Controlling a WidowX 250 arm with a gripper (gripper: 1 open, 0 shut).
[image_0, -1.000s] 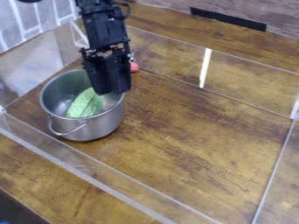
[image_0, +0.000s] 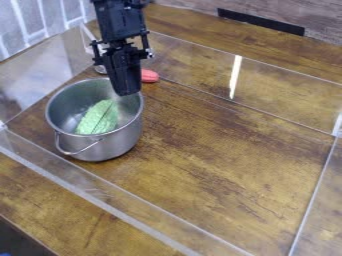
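A steel pot (image_0: 96, 143) with a wire handle stands at the left of the wooden table, a pale green elongated object (image_0: 96, 119) lying inside it. My black gripper (image_0: 126, 84) hangs over the back right part of the pot's opening. Its fingers point down, and I cannot make out what, if anything, is between them.
A red object (image_0: 148, 76) lies behind the pot, partly hidden by my gripper. Clear panels edge the wooden table (image_0: 227, 170). Its middle and right are bare.
The gripper has risen a little and turned slightly, showing more of the pot's back rim and the red object. The pot and green object have stayed put.
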